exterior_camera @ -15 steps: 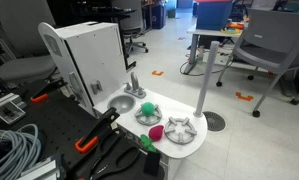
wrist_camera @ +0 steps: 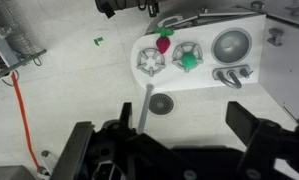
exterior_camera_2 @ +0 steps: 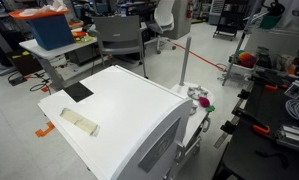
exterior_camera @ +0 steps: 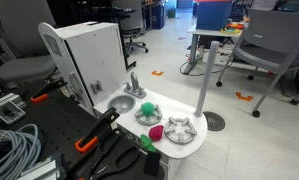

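In the wrist view my gripper stands open above the toy kitchen, its black fingers [wrist_camera: 107, 145] wide apart with nothing between them. Below it is the white counter [wrist_camera: 209, 76], well clear of the fingers. A round green object [wrist_camera: 189, 61] rests on the burner nearer the sink. Close to the other burner [wrist_camera: 150, 62] lies a red, strawberry-like piece [wrist_camera: 163, 45] with a green top [wrist_camera: 167, 32]. The same green object [exterior_camera: 147, 108] and red piece [exterior_camera: 155, 132] show in exterior view 1. I cannot make out the gripper in the exterior views.
A sink [wrist_camera: 231, 46] with a faucet [wrist_camera: 233, 77] is set into the counter. A grey post [exterior_camera: 207, 76] rises from its edge, at the other end from a tall white cabinet [exterior_camera: 87, 62]. Cables [exterior_camera: 14, 150] and tools lie on the black table [exterior_camera: 59, 125].
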